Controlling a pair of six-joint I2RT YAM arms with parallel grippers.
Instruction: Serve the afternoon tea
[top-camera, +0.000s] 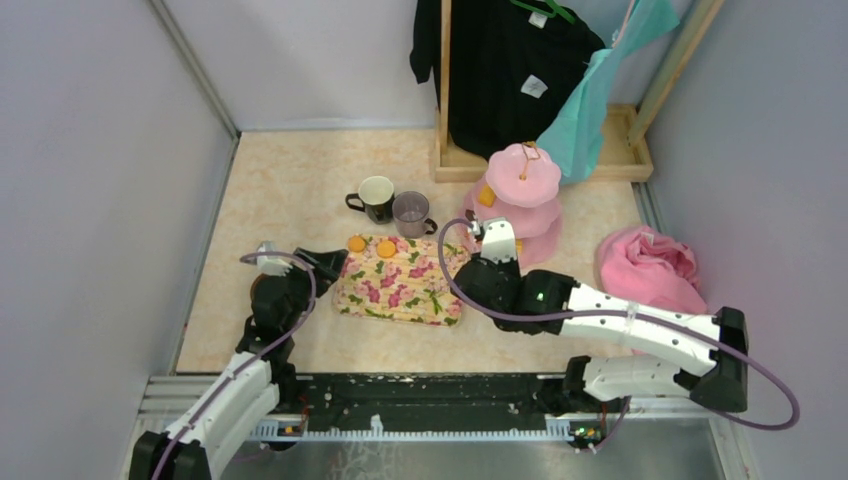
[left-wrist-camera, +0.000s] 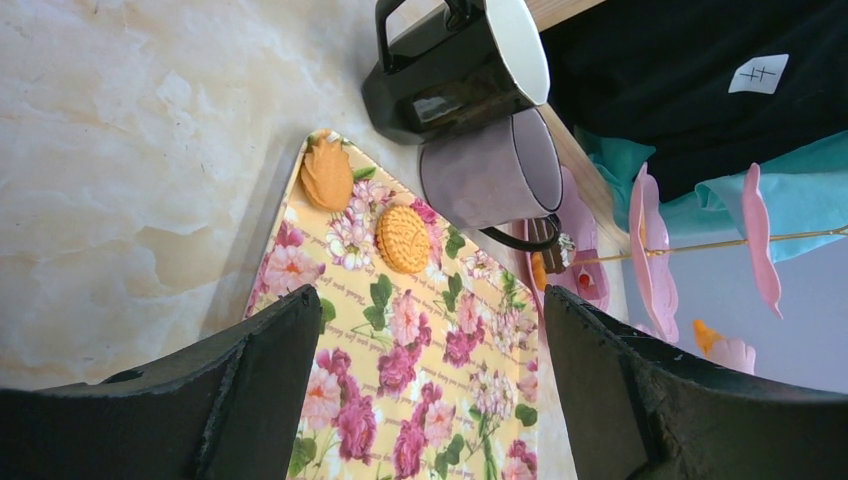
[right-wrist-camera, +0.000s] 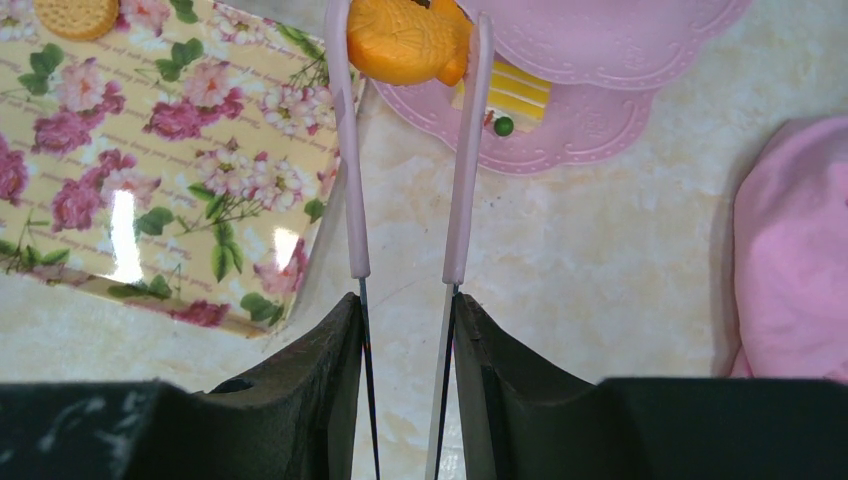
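Observation:
My right gripper is shut on a pair of tongs gripping an orange pastry (right-wrist-camera: 400, 42), held over the lower tier of the pink three-tier stand (top-camera: 527, 178). That tier also carries a yellow cake (right-wrist-camera: 515, 92). My left gripper stands part open at the left edge of the floral tray (top-camera: 398, 300), nothing visible between its fingers. A biscuit (left-wrist-camera: 402, 240) and a second, leaf-shaped biscuit (left-wrist-camera: 325, 175) lie at the tray's back. A black mug (top-camera: 375, 205) and a grey mug (top-camera: 410, 218) stand behind the tray.
A pink cloth (top-camera: 645, 270) lies at the right. A wooden rack (top-camera: 630, 150) with a black shirt and teal fabric stands at the back. The table left of the mugs is clear.

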